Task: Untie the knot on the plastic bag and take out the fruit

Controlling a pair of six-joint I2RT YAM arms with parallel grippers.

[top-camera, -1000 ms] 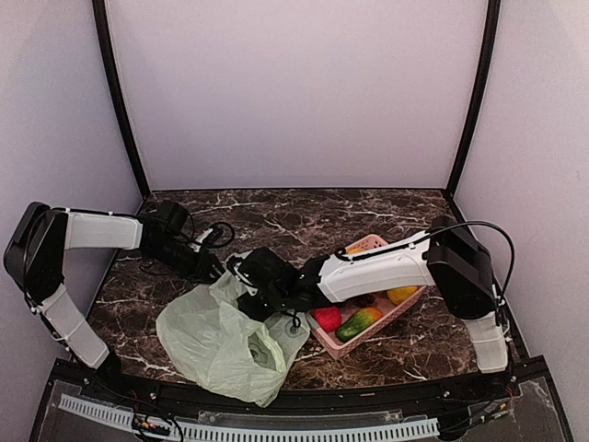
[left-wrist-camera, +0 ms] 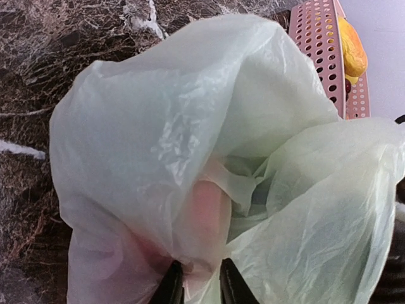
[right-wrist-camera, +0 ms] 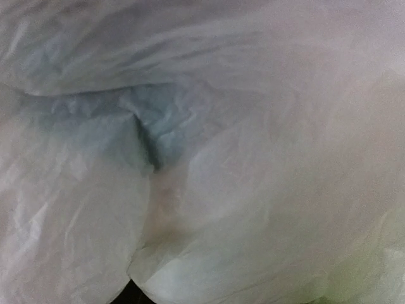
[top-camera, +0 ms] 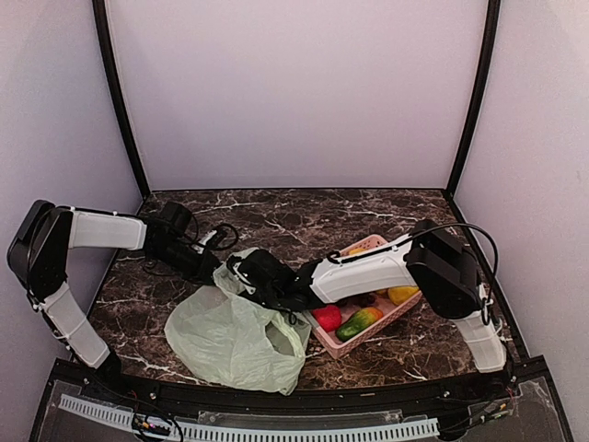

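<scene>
The translucent pale-green plastic bag (top-camera: 230, 345) lies spread at the front left, its mouth open with folds of film standing up. Through the film in the left wrist view, a pinkish shape (left-wrist-camera: 205, 212) shows inside; what it is cannot be made out. Over the bag's far part, my left gripper has its fingertips apart, with film around and below them. My right gripper (top-camera: 247, 285) reaches into the bag from the right. Plastic fills nearly the whole right wrist view, so its fingers and anything between them are hidden.
A pink perforated basket (top-camera: 339, 350) stands right of the bag, under my right forearm. In it lie a red fruit (top-camera: 327, 319), a green-orange fruit (top-camera: 359, 322) and a yellow fruit (top-camera: 401, 295). The table (top-camera: 304, 207) behind the arms is bare.
The bag's front part has shifted to the right and its opening has changed shape. My right arm has turned slightly at the elbow and wrist. My left arm is almost still.
</scene>
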